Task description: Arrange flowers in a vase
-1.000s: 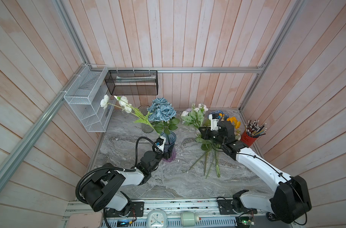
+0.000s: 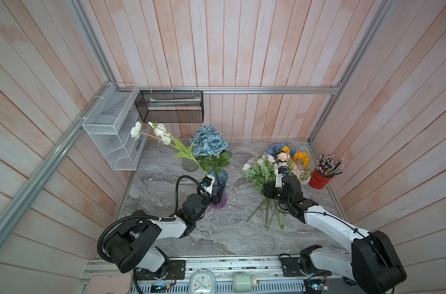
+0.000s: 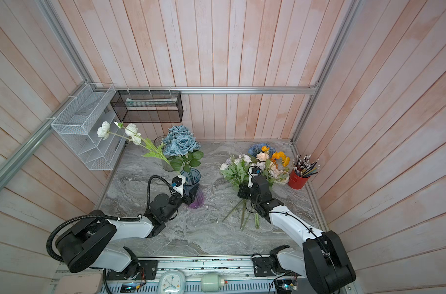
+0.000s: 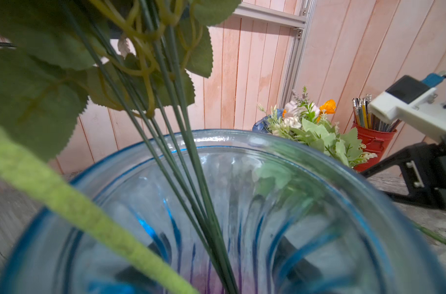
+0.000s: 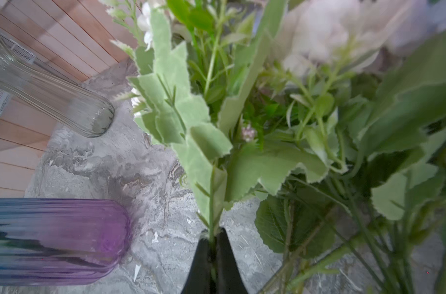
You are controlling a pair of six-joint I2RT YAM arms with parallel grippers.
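The blue-to-purple glass vase [image 2: 222, 197] stands upright, with my left gripper [image 2: 215, 195] shut on it. Its mouth fills the left wrist view, where dark fingers show through the glass. Blue roses [image 2: 209, 141] and a white-flowered stem [image 2: 160, 131] lean out of it. At the right, my right gripper is shut, and a thin green stem [image 5: 211, 205] with pale leaves and small white blossoms runs between its tips. Other flowers, with orange [image 2: 301, 157] and peach blooms [image 2: 283, 156], lie under and beside that gripper; their stems [image 2: 268, 215] point toward the front.
An empty clear glass vase [image 5: 80, 105] stands behind the blue one. The red cup [image 2: 319, 180] of brushes is at the right edge, and wire shelves [image 2: 117, 129] are at the left. The grey tabletop [image 2: 235, 230] is bare in front between the arms.
My right gripper has come down and a little toward the front, bringing the white-blossomed stem lower, nearer the lying flowers. The left arm and the vase hold nearly still.
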